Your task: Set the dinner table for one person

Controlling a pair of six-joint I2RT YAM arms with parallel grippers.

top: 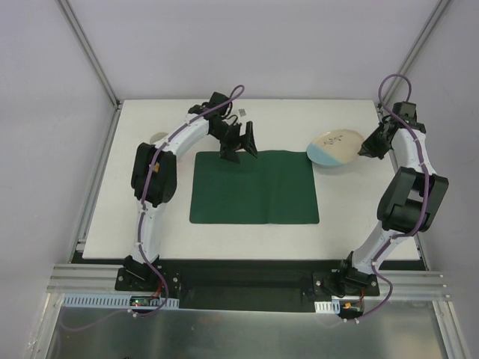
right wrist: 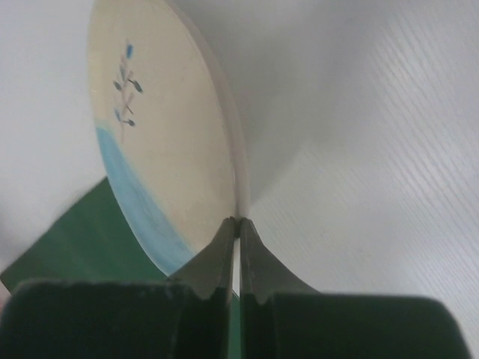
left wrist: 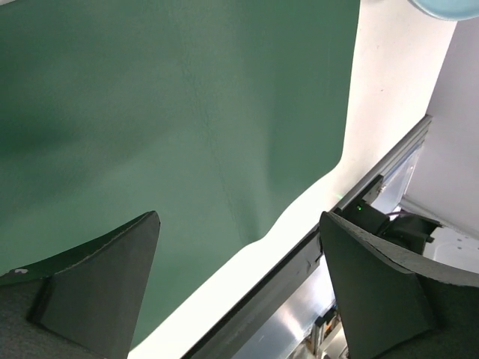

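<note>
In the top view a cream plate (top: pixel 335 146) with a pale blue section is held by its right rim, off to the right of the green placemat (top: pixel 254 191). My right gripper (top: pixel 367 149) is shut on that rim; in the right wrist view the fingertips meet on the edge of the plate (right wrist: pixel 168 127), which tilts. Above the placemat's upper left part is my left gripper (top: pixel 245 147), its fingers (left wrist: pixel 112 288) apart with only placemat and table showing between them. Part of the cup's pale rim (top: pixel 158 137) shows behind the left arm, which hides the rest.
The left arm also covers the utensils' area at the table's left. White table (top: pixel 359 217) lies bare in front of the plate and along the back edge. The placemat is empty.
</note>
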